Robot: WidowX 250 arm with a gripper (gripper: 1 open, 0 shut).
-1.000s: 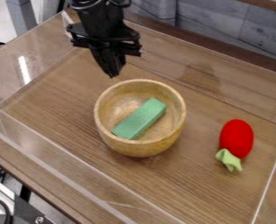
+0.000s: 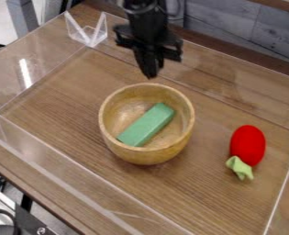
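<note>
The gripper (image 2: 146,70) is at the top middle of the camera view, dark and blurred, above and behind a tan round bowl (image 2: 115,101); it looks shut, with nothing visible between its fingers. A green bar-shaped block (image 2: 147,124) lies in the bowl. A red oval object (image 2: 247,146) lies at the right, with a pale green piece (image 2: 239,167) at its lower end.
A clear, see-through object (image 2: 85,29) stands at the back left. The wooden table (image 2: 61,138) is bare on the left and front. A raised wooden ledge runs along the back right.
The gripper has moved to the right from the back left, now nearer the middle behind the bowl. The bowl and the objects on the table have not moved.
</note>
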